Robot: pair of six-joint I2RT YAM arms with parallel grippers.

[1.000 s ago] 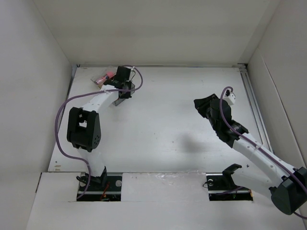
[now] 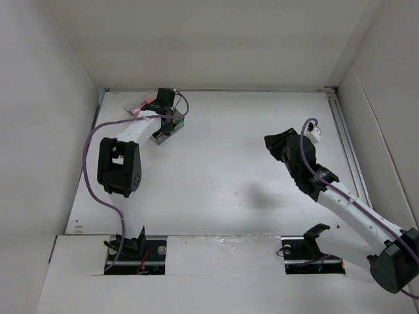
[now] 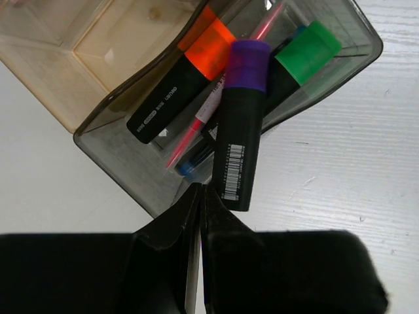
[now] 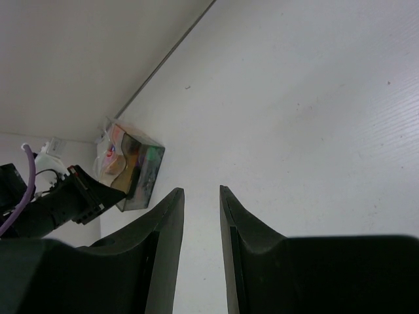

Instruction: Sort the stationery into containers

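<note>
A smoky plastic container [image 3: 114, 170] holds markers and thin pens: an orange-capped marker [image 3: 163, 98], a green-capped marker [image 3: 304, 55], a pink pen [image 3: 186, 137], with a purple-capped black marker [image 3: 239, 131] lying on top. My left gripper [image 2: 167, 127] is over the container's near end, shut, its tips by the purple marker's lower end; nothing clearly shows between its fingers. An amber container [image 3: 78, 46] sits beside it. My right gripper [image 2: 275, 140] stands over the right of the table, fingers apart and empty.
The table [image 2: 222, 163] is bare through the middle and right. Walls rise at the back and sides. In the top view the left arm partly hides the containers at the back left.
The left gripper and arm have shifted slightly over the containers, most recently a little leftward, uncovering more of the smoky container's right side. The right arm has not moved.
</note>
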